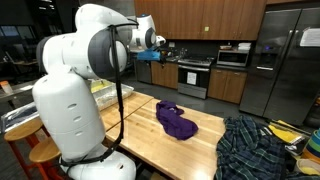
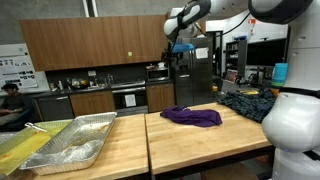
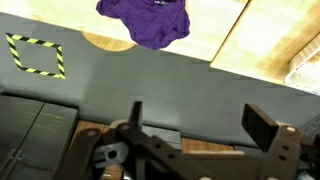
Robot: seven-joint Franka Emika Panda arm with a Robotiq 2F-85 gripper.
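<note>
A crumpled purple cloth (image 1: 177, 123) lies on the wooden table (image 1: 190, 155). In exterior view 2 the same cloth (image 2: 190, 116) rests near the table's far edge, and the wrist view shows part of it (image 3: 150, 22) at the top. My gripper is open in the wrist view, its two dark fingers wide apart and nothing between them. The arm holds it high, well above and apart from the cloth. In both exterior views the fingers are too small to make out clearly.
A dark cloth heap (image 1: 248, 150) covers the table's right side. Foil trays (image 2: 75, 142) stand at the other side. Stools (image 1: 44, 150) are beside the table, and kitchen cabinets with an oven (image 1: 194, 78) stand behind. Bare tabletop surrounds much of the purple cloth.
</note>
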